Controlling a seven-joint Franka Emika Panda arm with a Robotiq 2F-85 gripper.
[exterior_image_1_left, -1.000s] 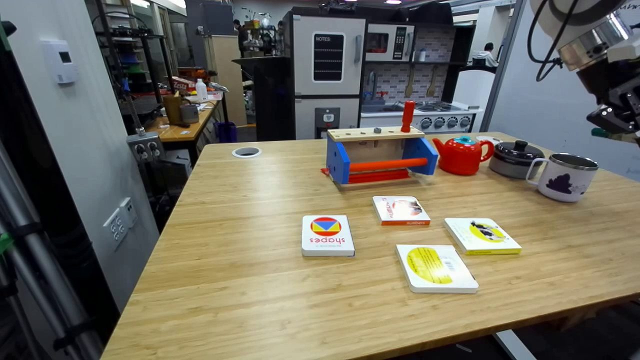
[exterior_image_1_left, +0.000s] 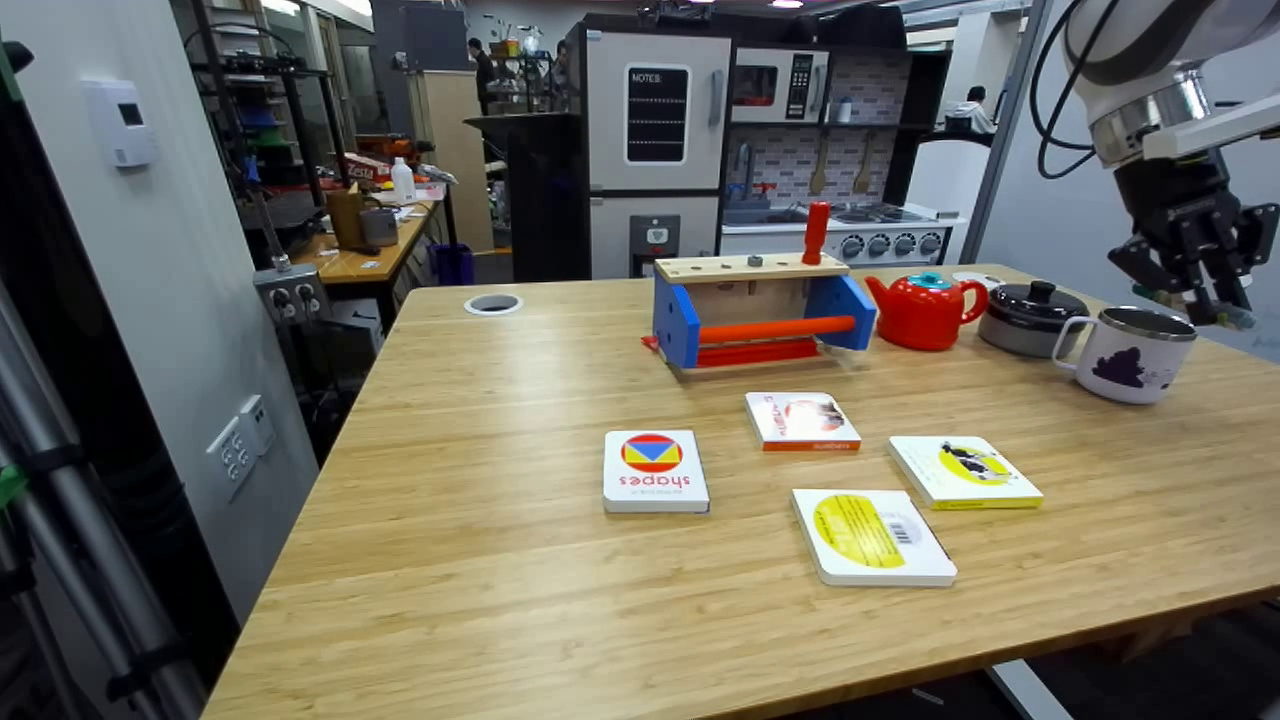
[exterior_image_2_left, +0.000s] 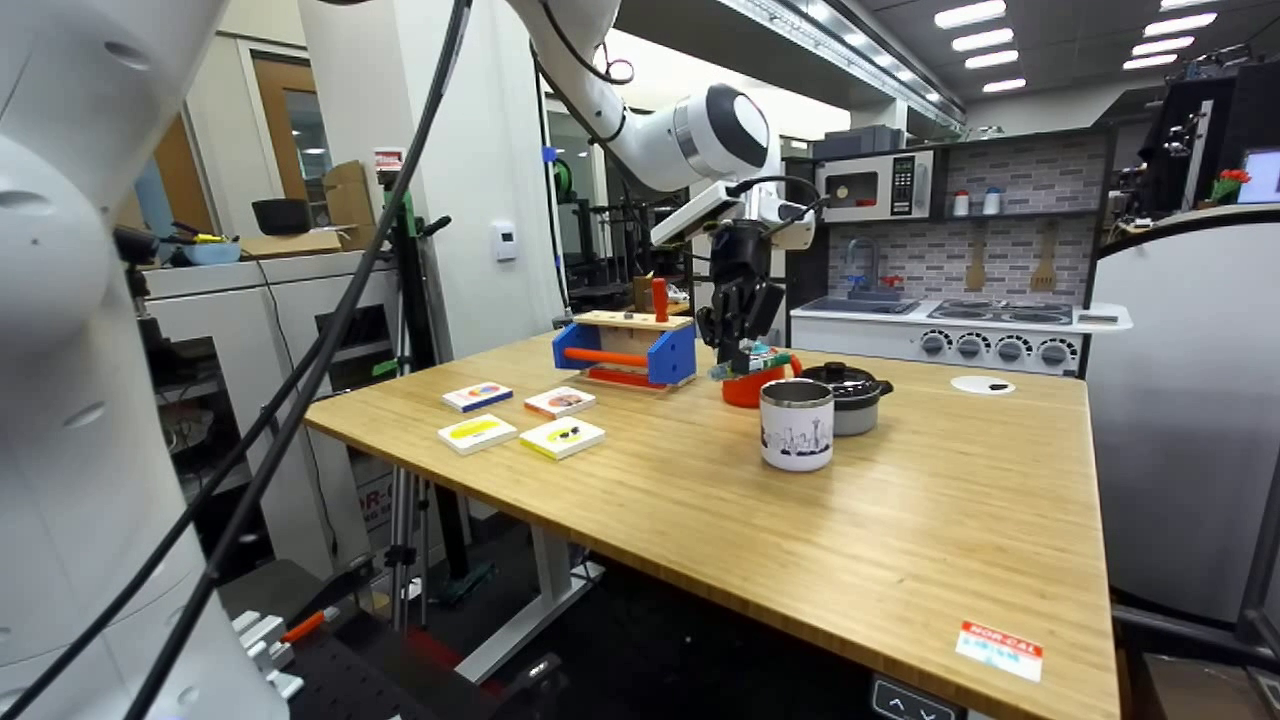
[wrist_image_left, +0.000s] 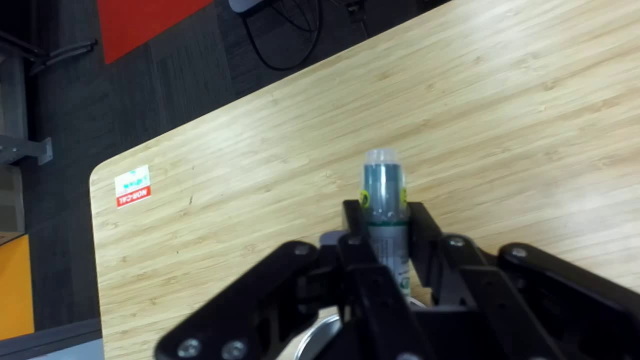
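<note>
A slim tube-like container (wrist_image_left: 390, 246) with a clear end and a green-and-white label is pinched between the black fingers of my gripper. In exterior view 1 the gripper (exterior_image_1_left: 1214, 310) is at the far right, higher than the white mug (exterior_image_1_left: 1125, 355) with its dark picture. Part of that mug's metal rim (wrist_image_left: 321, 336) shows below the fingers in the wrist view, largely covered by the gripper. From exterior view 2, the held tube (exterior_image_2_left: 753, 362) appears roughly level, in front of the red teapot and up-left of the mug (exterior_image_2_left: 797, 425).
A grey pot with black lid (exterior_image_1_left: 1034, 318) and a red teapot (exterior_image_1_left: 925, 311) stand beside the mug. Further left are a blue-sided toy workbench (exterior_image_1_left: 768, 306) and several small books, among them the shapes book (exterior_image_1_left: 655, 470). The table's left side (exterior_image_1_left: 456, 504) is clear.
My gripper has moved left in exterior view 1, bringing the tube closer to the mug, and the fingers now point more downward. The objects on the table have not moved.
</note>
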